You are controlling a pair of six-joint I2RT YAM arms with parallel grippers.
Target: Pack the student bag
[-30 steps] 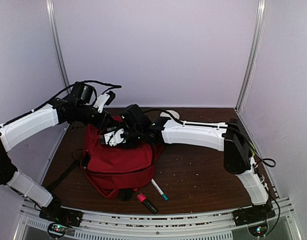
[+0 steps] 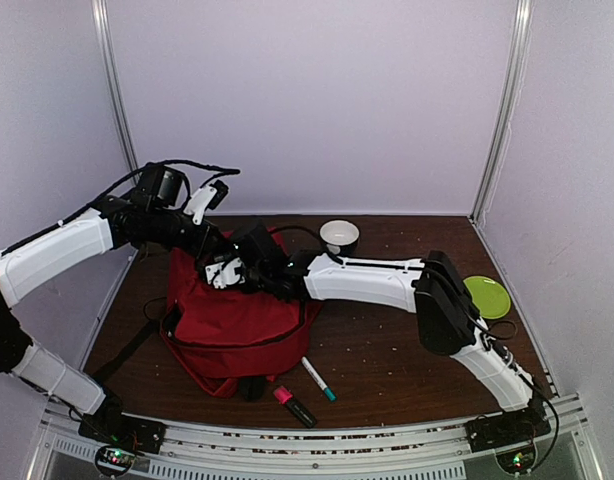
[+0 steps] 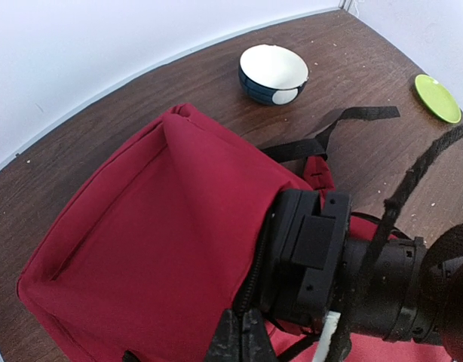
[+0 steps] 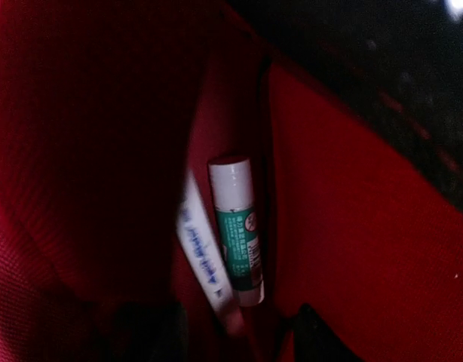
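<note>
The red bag (image 2: 242,320) lies on the table with its mouth held up. My left gripper is shut on the zipped edge of that mouth. Down inside the bag, my right gripper has its dark fingers (image 4: 318,335) spread apart and grips nothing. A white marker with blue lettering (image 4: 203,253) rests in the bag beside a green-and-white glue stick (image 4: 239,234). On the table, a white pen with a teal end (image 2: 319,379) and a black marker with a pink cap (image 2: 295,407) lie in front of the bag.
A dark blue bowl, white inside (image 3: 273,72), stands behind the bag. The green plate (image 2: 487,297) is at the table's right side, near the right arm. Bare wood shows between bag and plate; both arms cross over the bag.
The right gripper went down into the bag. The marker now lies beside the glue stick. The left gripper has stayed on the bag's edge.
</note>
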